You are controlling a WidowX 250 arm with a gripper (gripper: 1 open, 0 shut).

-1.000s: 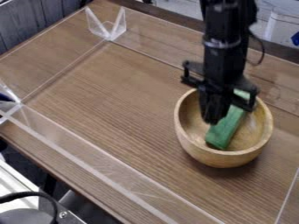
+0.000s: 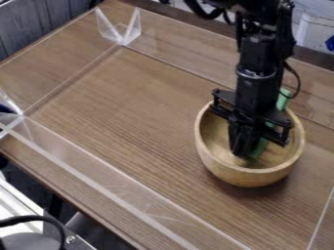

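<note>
A light wooden bowl (image 2: 235,172) sits on the right side of the wooden table. My black gripper (image 2: 245,143) reaches down into it from above, with its fingertips low inside the bowl. A green object (image 2: 271,146) in the bowl is mostly hidden behind the gripper. The fingers look close together, but whether anything is between them is hidden.
The wooden tabletop (image 2: 111,117) is clear to the left and in front of the bowl. A clear plastic piece (image 2: 120,31) is at the back left. Dark cables lie at the lower left corner.
My gripper has come down and forward into the bowl, over the green object, which is now largely covered by it. The bowl stays in about the same place.
</note>
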